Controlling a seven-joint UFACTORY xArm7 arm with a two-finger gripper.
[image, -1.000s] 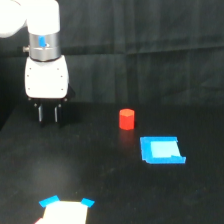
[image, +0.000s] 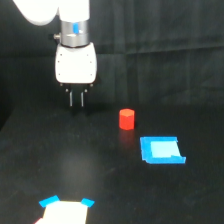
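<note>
My gripper (image: 77, 101) hangs below the white arm at the upper left of the camera view. Its two fingers point down and stand apart, with nothing visible between them. A small red block (image: 126, 119) rests on the dark table, to the right of the gripper and slightly lower in the picture. Farther right lies a flat white square with a blue border (image: 163, 151), apart from the block. Neither object is touched by the gripper.
At the bottom left, a white item with blue corners (image: 65, 212) is cut off by the picture's edge. Dark table surface (image: 110, 165) between these things is clear. A dark curtain (image: 160, 60) closes off the back.
My gripper has shifted to the right and higher in the picture, nearer the red block. The block and the blue-bordered square have stayed put.
</note>
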